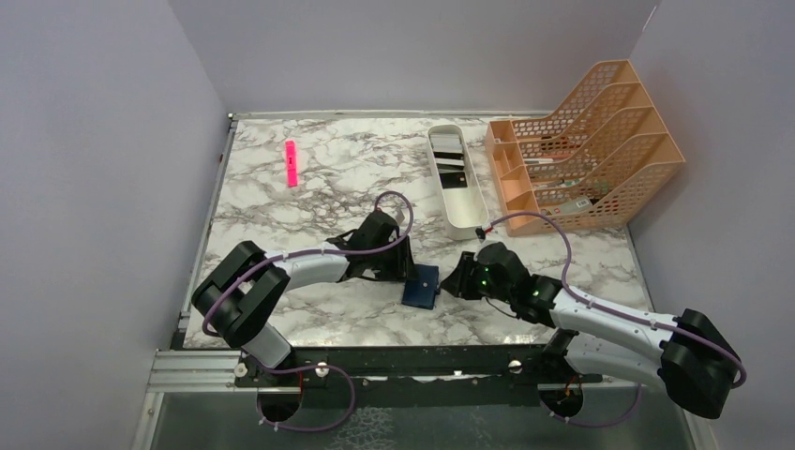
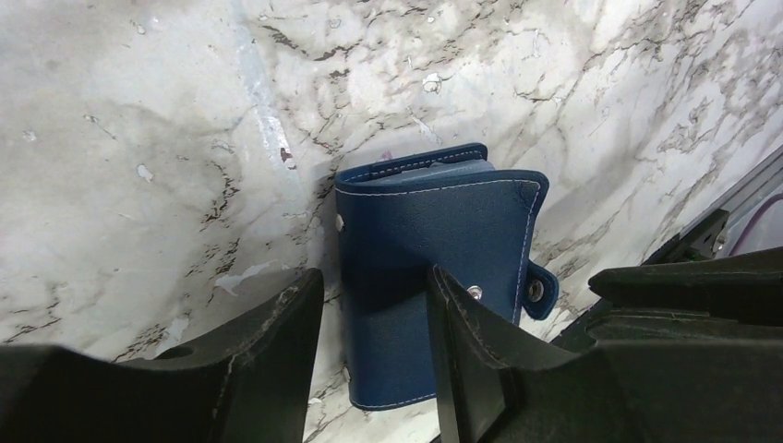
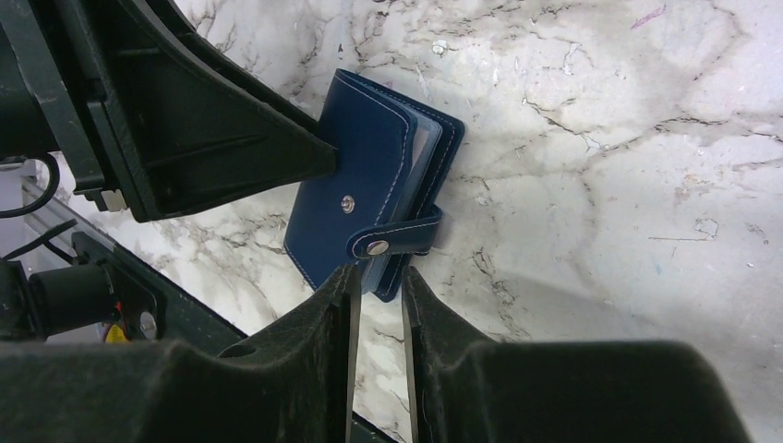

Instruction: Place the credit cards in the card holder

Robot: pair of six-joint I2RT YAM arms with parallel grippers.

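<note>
A navy card holder [image 1: 419,292] lies near the table's front, cover folded over, clear sleeves showing at its edge; the snap strap [image 3: 412,235] is at one side. My left gripper is low over the cover, fingers part open; in the right wrist view it touches or nearly touches the cover. My right gripper sits just off the strap side, fingertips a little apart, nothing visible between them. Several cards [image 1: 452,178] lie in a white oblong tray [image 1: 461,210].
An orange slotted organizer [image 1: 628,178] with assorted items stands at back right. A pink object [image 1: 291,163] lies at back left. The table's left and middle are otherwise clear; the front edge is close below the holder.
</note>
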